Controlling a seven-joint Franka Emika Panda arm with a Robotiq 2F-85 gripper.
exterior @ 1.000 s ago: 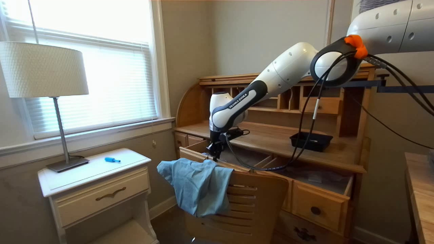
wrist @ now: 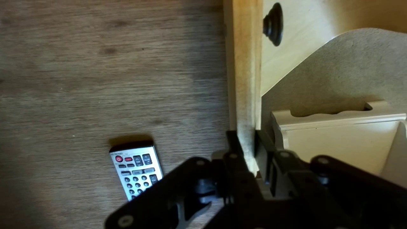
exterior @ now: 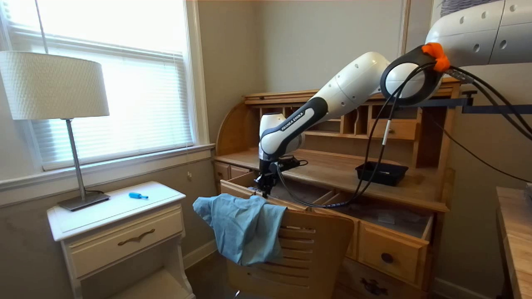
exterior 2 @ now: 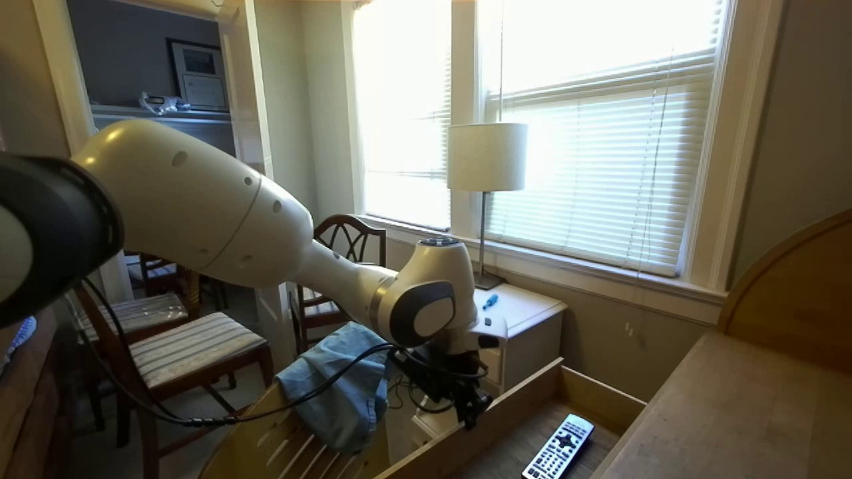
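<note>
An open wooden drawer [exterior 2: 511, 411] juts from the desk. On its front panel's top edge [wrist: 246, 76], my gripper is shut, one finger inside the drawer and the other outside. A silver remote control [wrist: 137, 171] lies flat on the drawer floor, left of the fingers in the wrist view, partly covered there by the gripper's body. Exterior view 2 shows the remote [exterior 2: 559, 448] apart from the gripper [exterior 2: 472, 419]. From exterior view 1, the gripper [exterior: 264, 192] is over the drawer front, and the remote cannot be made out.
A chair [exterior: 309, 244] with a blue cloth [exterior: 244, 224] over its back stands close before the drawers. To the left is a white nightstand [exterior: 164, 192] with a lamp [exterior: 55, 87] and a blue object [exterior: 138, 196]. A black tray [exterior: 382, 172] sits on the desktop.
My gripper and wrist have shifted very slightly to the right in exterior view 1, and the drawer front appears to have slid in a touch with them.
</note>
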